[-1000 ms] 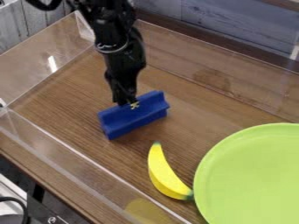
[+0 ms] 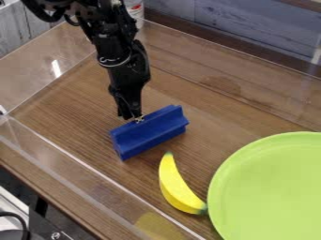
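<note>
The black gripper [image 2: 135,114] reaches down from the top left to the back edge of a blue rectangular block [image 2: 150,137], its tips near the block's upper left part. It looks shut; whether anything thin is between the fingertips cannot be seen clearly. The block lies at a slant on the wooden table [image 2: 75,112], near the middle of the view.
A yellow banana [image 2: 177,184] lies in front of the block to the right. A large green plate [image 2: 267,187] fills the bottom right. The table is clear at the back right. Its raised edges run along the left and back, with a cable at the bottom left.
The gripper has shifted slightly, and the blue block has moved a little to the right and forward, toward the banana.
</note>
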